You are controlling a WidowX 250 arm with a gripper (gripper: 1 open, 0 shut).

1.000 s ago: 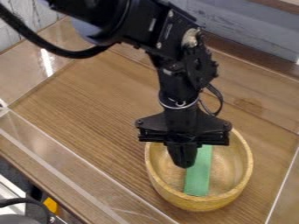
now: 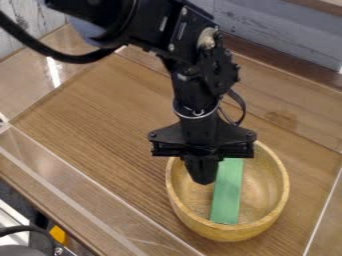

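A wooden bowl (image 2: 267,205) sits at the lower right of the tabletop, with a green rectangular block (image 2: 226,198) lying inside it. My black gripper (image 2: 202,172) hangs over the back left part of the bowl, its fingertips beside the upper end of the green block. It looks shut, with nothing visible between its fingers; the body of the gripper hides part of the bowl's back rim.
The wooden table (image 2: 94,135) is clear to the left and behind. Pale walls stand at the back. Clear strips run along the left and front edges, with cables and a small yellow item beyond the lower left.
My gripper has risen very slightly over the bowl. The bowl and green block look unmoved.
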